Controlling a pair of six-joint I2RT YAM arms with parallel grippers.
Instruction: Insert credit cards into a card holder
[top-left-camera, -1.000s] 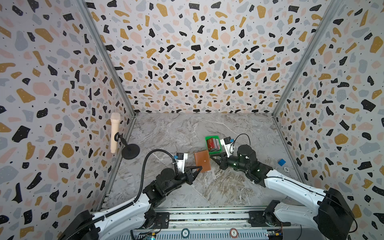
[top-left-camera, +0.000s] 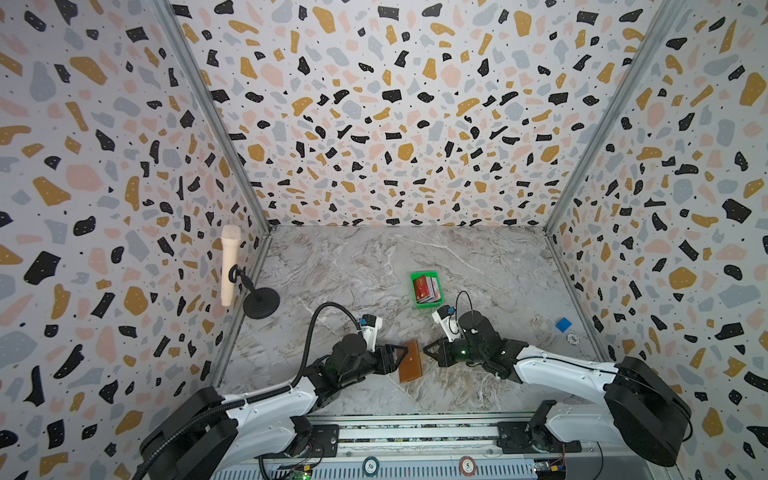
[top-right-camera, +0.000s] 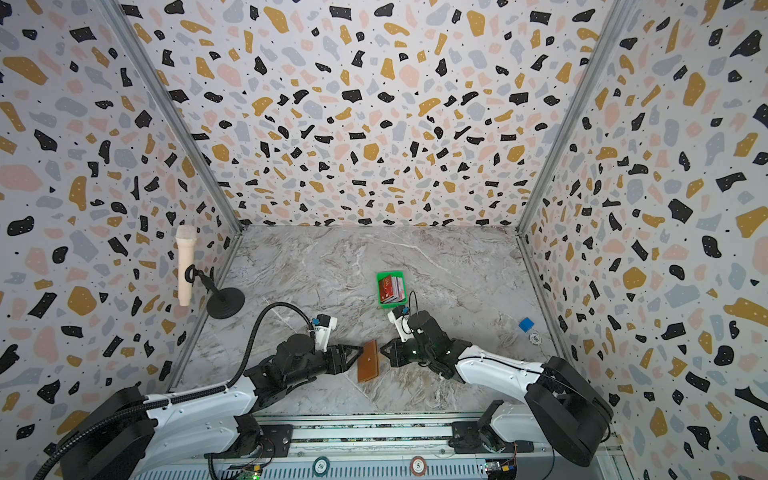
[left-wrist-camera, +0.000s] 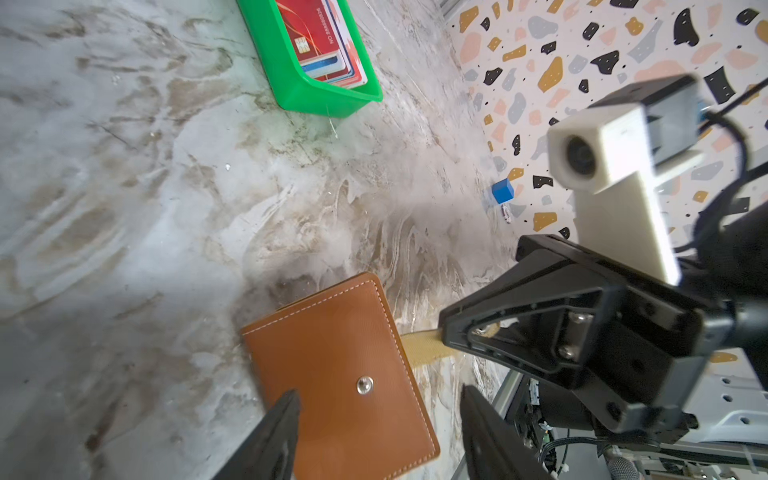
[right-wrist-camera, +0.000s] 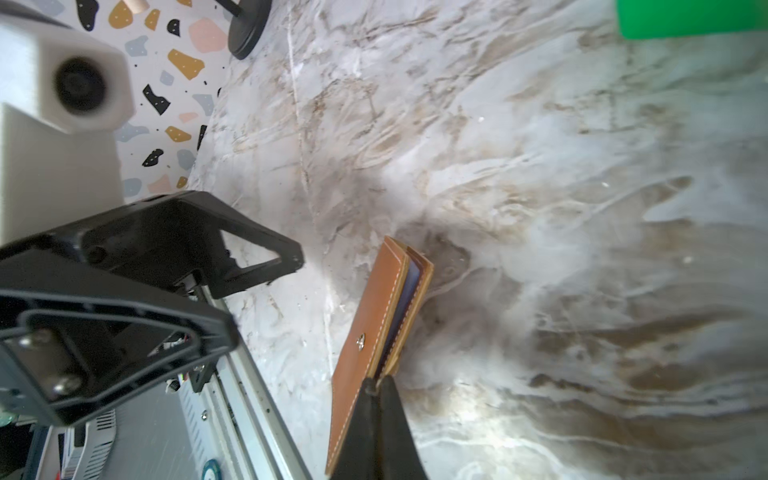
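A brown stitched leather card holder (top-left-camera: 409, 364) with a snap stands between my two grippers near the front of the table. In the left wrist view my left gripper is open, with the holder (left-wrist-camera: 336, 360) between and beyond its fingertips. In the right wrist view my right gripper is shut, its tips at the holder's (right-wrist-camera: 360, 320) edge beside a narrow dark opening; whether it pinches anything is hard to tell. Red and white credit cards (top-left-camera: 423, 288) sit in a green box (top-left-camera: 437, 301) behind the holder.
A blue square (top-left-camera: 563, 325) and a small round item (top-left-camera: 573, 338) lie at the right. A black stand (top-left-camera: 261, 302) with a pale cylinder is at the left wall. The table's middle and back are mostly clear.
Both grippers and the card holder have come toward the front, away from the green box. The holder now appears narrower and more upright in the top left view.
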